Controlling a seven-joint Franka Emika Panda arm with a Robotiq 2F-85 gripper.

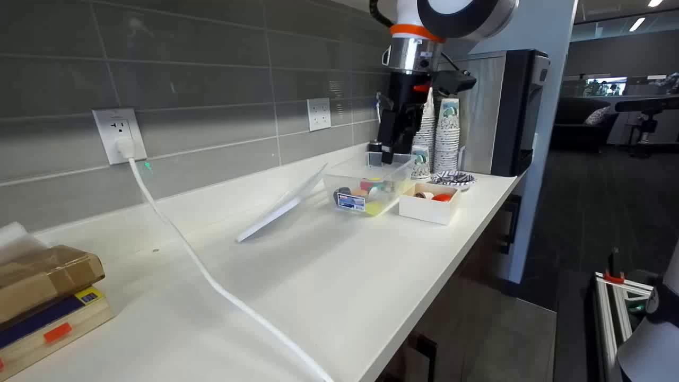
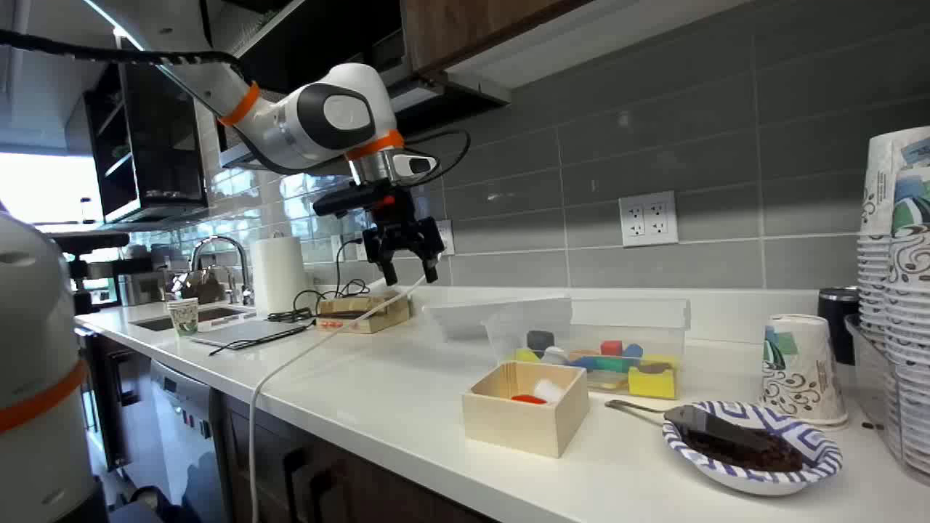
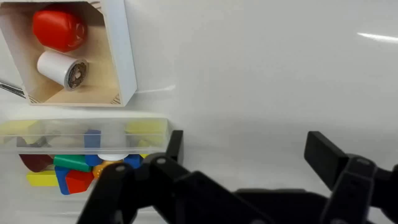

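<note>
My gripper stands open above the counter, only bare white surface showing between its fingers in the wrist view. To its left in that view is a clear plastic bin (image 3: 149,150) of coloured blocks, among them a red block (image 3: 79,181) and a green block (image 3: 72,162). Beside the bin, on the counter-edge side, a small wooden box (image 2: 514,424) holds a red item (image 3: 59,30) and a white pod-like cup (image 3: 61,69) lying on its side. From the second exterior view, the gripper (image 2: 407,272) hangs well above the counter, left of the bin.
A white lid-like panel (image 1: 280,210) leans by the bin. A patterned plate (image 2: 750,475) with a dark utensil, a paper cup (image 2: 798,370) and cup stacks (image 1: 447,137) stand past the box. A white cable (image 1: 219,286) crosses the counter; its middle is otherwise clear.
</note>
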